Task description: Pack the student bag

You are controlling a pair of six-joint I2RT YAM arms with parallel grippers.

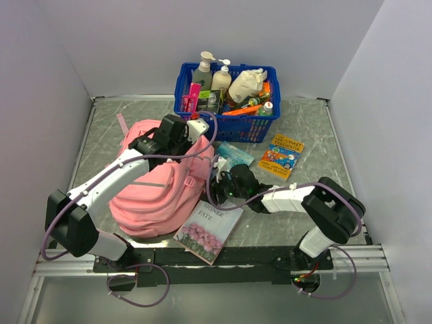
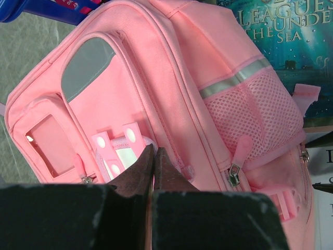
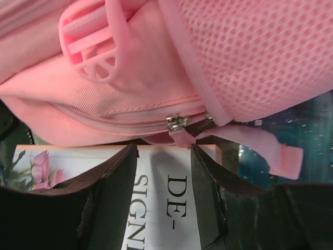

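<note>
The pink backpack (image 1: 155, 202) lies on the left of the counter, my left gripper over it, shut at a front pocket with pink tabs. At the bag's right side my right gripper stands part open, its fingertips either side of a hanging zipper pull (image 3: 182, 134), seemingly not closed on it. A white book with flowers (image 1: 206, 233) lies by the bag, a teal book (image 2: 278, 39) behind it.
A blue basket (image 1: 263, 128) full of bottles and packages stands at the back. An orange-yellow book (image 1: 282, 155) lies right of the teal one. Walls bound the counter at the back and sides.
</note>
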